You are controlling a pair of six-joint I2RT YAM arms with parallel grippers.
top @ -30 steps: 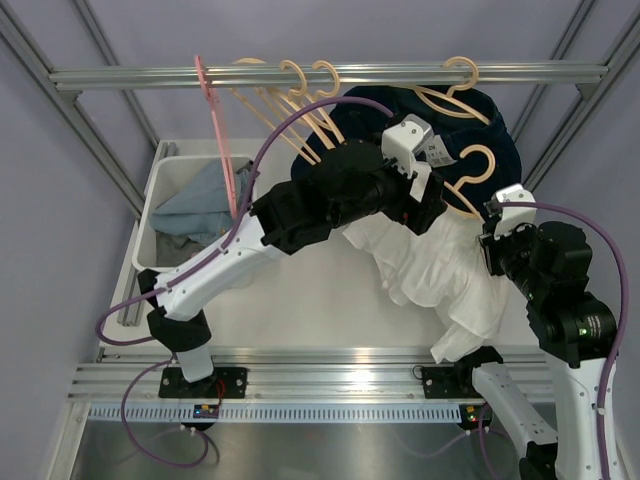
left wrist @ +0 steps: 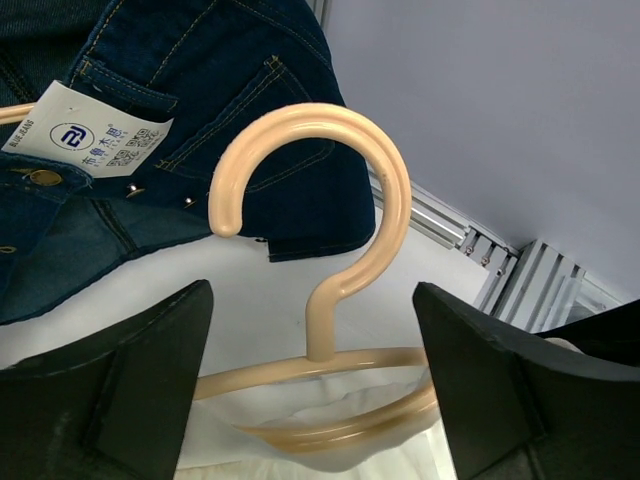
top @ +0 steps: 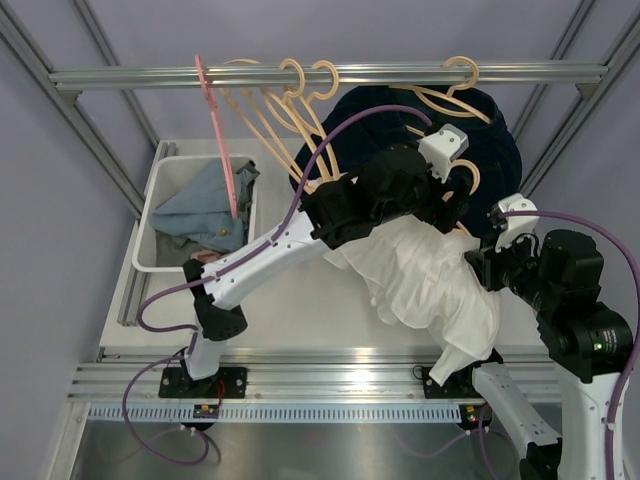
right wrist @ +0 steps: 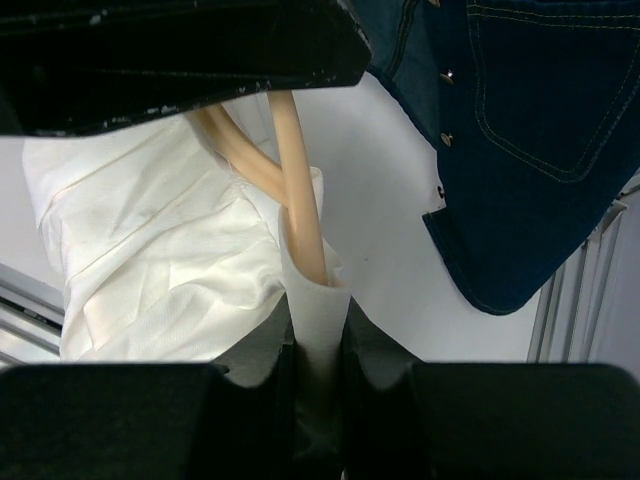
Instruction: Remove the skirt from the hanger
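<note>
The white skirt (top: 420, 280) hangs bunched on a beige hanger (left wrist: 370, 240), whose hook stands upright between the open fingers of my left gripper in the left wrist view. From above, that gripper (top: 450, 205) sits over the hanger. My right gripper pinches the skirt's white fabric at the hanger's end, where the two beige bars enter the cloth. In the top view it (top: 485, 260) is at the skirt's right side.
The rail (top: 400, 75) carries several empty beige hangers, a pink hanger (top: 218, 140) and dark denim garments (left wrist: 120, 60) behind the skirt. A white bin (top: 155, 235) with cloth stands at the left.
My left gripper has moved right over the hanger's hook. My right gripper has shifted slightly toward the front and the skirt with it, a little leftward.
</note>
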